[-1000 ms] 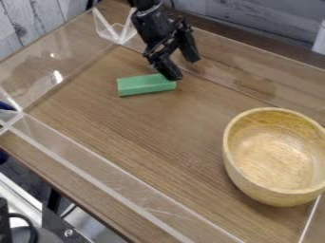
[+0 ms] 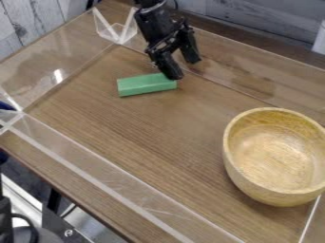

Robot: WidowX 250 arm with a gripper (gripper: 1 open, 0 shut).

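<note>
The black robot arm hangs from the top of the view, and its gripper [image 2: 172, 66] is low over the wooden table, open, just above the right end of a green rectangular block [image 2: 144, 84]. Whether the fingertips touch the block is hard to tell.
A large cream round bowl [image 2: 273, 161] sits at the lower right of the table. Clear plastic panels run along the left and lower left. A clear plastic object lies at the top left. The middle and right back of the table are free.
The arm and gripper have shifted very slightly; the block and bowl look unmoved.
</note>
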